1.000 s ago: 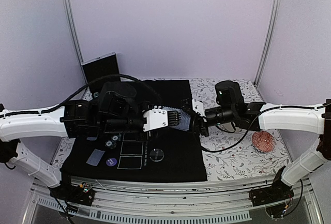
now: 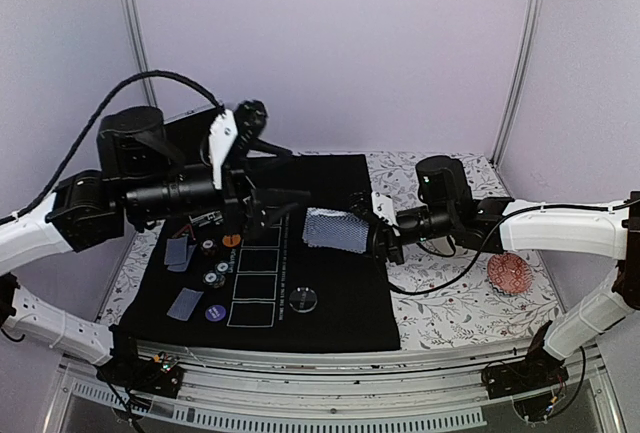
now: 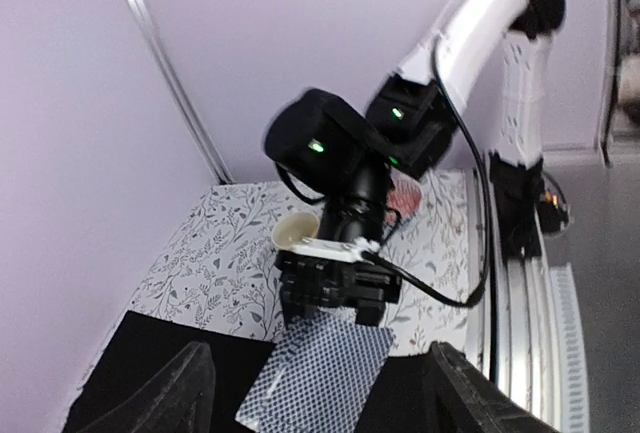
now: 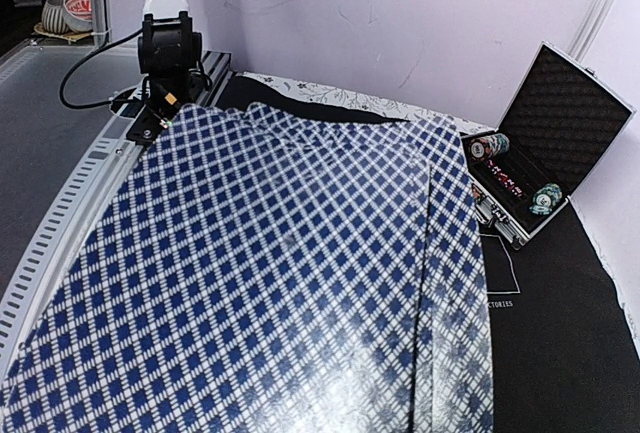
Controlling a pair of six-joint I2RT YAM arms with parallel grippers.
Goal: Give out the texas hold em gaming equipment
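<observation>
Over the mat's left half my left gripper [image 2: 284, 175] is raised and blurred, its fingers [image 3: 180, 393] part open with only empty space between them. My right gripper [image 2: 374, 225] is shut on blue-and-white checkered playing cards [image 2: 336, 230], held above the black mat [image 2: 345, 328]. In the right wrist view these cards [image 4: 270, 273] fill the foreground as slightly offset layers and hide the fingers. More cards [image 2: 186, 303] lie at the mat's left, near a purple disc [image 2: 215, 313], an orange disc [image 2: 232, 240] and several chips [image 2: 215, 278]. A clear round disc [image 2: 303, 299] rests right of the printed boxes.
An open chip case [image 4: 565, 123] holds chips and red dice; the left arm mostly covers it from above. A red patterned bowl [image 2: 509, 274] stands on the floral cloth at right, with a cream cup [image 3: 295, 230] nearby. The mat's front right is clear.
The left gripper was at the cards beside the right gripper; it has come away, up and to the left, its fingers now apart. The right arm and its cards stay put.
</observation>
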